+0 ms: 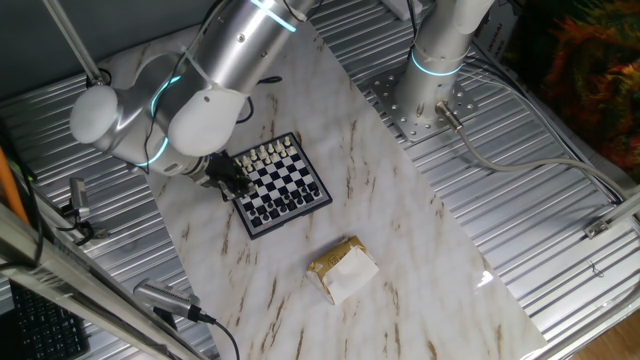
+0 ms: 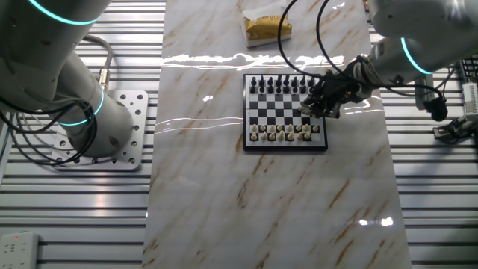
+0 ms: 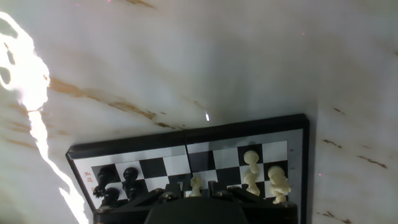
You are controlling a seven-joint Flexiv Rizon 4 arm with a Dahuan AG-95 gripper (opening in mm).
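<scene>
A black-framed chessboard [image 1: 293, 222] lies flat on the marble table, with white pieces [image 1: 268, 152] along one side and black pieces [image 1: 284, 209] along the opposite side. My gripper [image 2: 311, 110] is low over one edge of the board, close to the white side. In the wrist view, a single pale piece [image 3: 196, 185] shows between the dark fingertips of the gripper. Whether the fingers touch it or stand clear of it cannot be made out. The gripper's body hides the board's near part in the wrist view.
A gold packet with a white flap [image 1: 345, 270] rests on the table a short way from the board's black side. My arm's base [image 1: 425, 95] stands beyond the table's edge. Bare marble [image 2: 224, 209] spreads out on the white side.
</scene>
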